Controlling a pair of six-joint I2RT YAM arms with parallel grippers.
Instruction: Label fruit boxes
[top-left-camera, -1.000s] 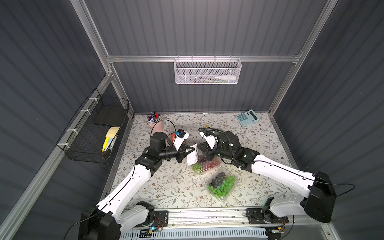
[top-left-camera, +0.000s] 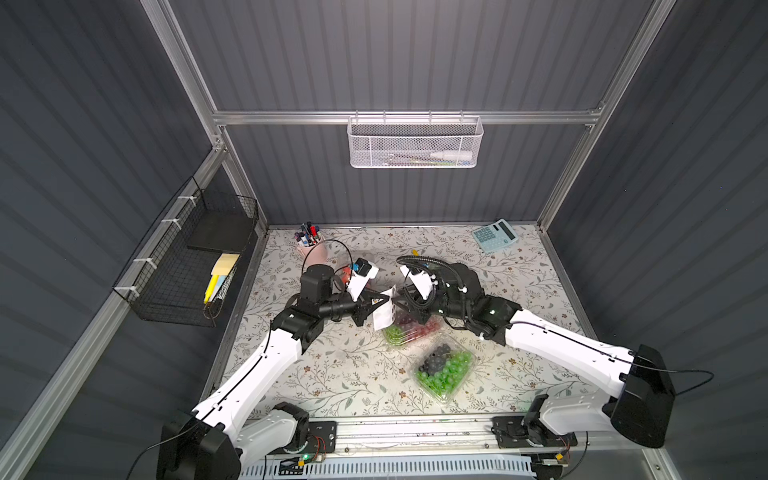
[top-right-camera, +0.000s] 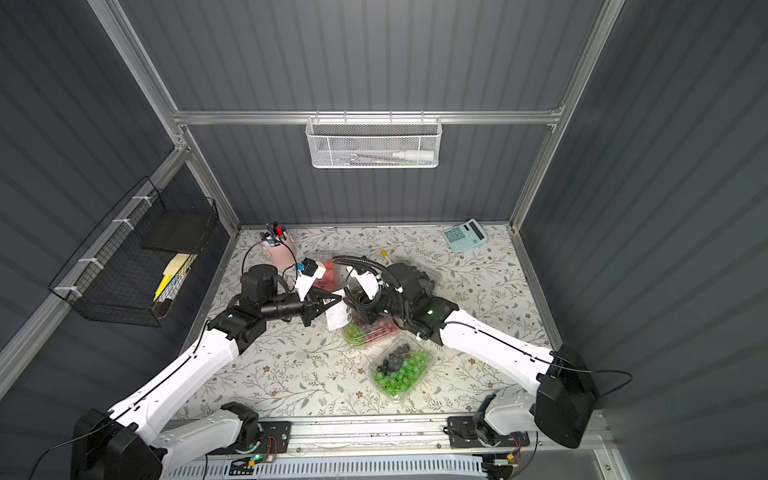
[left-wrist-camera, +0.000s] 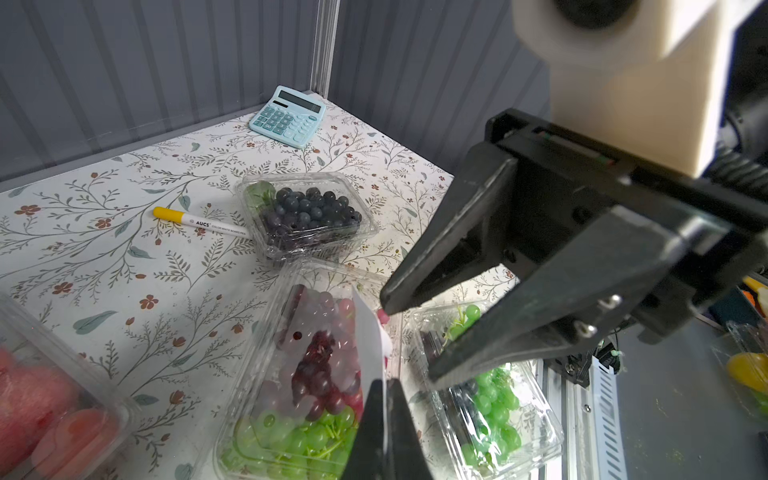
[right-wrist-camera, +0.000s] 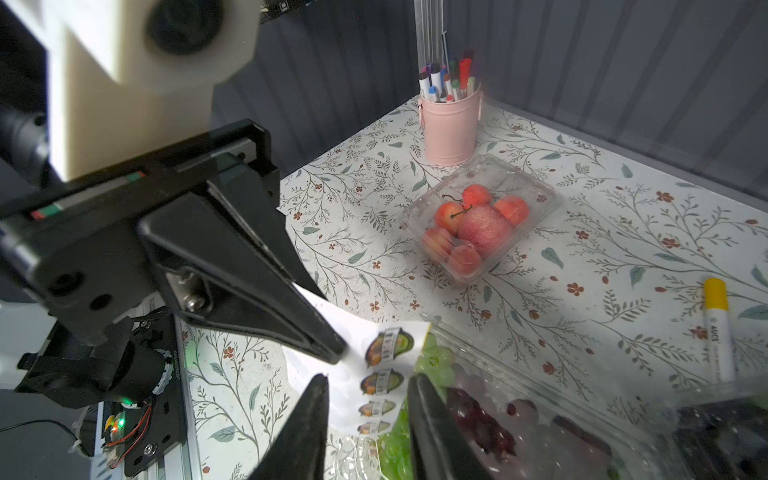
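Note:
My left gripper is shut on a thin white sheet of stickers (left-wrist-camera: 370, 344), which hangs upright above the boxes. The sheet's printed face (right-wrist-camera: 385, 376) carries several small fruit labels and turns toward my right gripper. That gripper stands open, its fingertips close to the sheet's free edge, nothing visible between them. Under the sheet lies a clear box of red and green grapes (left-wrist-camera: 312, 392). A second box, dark and green grapes (top-left-camera: 444, 368), rests nearer the front. Behind are a box of black grapes (left-wrist-camera: 312, 212) and one of red fruit (right-wrist-camera: 480, 224).
A yellow-capped marker (left-wrist-camera: 196, 221) lies beside the black grapes. At the back stand a pink pen cup (right-wrist-camera: 449, 128) and a blue calculator (top-left-camera: 495, 236). A black wire basket (top-left-camera: 192, 264) hangs at left. Table room is free at front left and far right.
My right gripper drew slightly right, away from the sheet. The left arm and sheet have stayed almost still.

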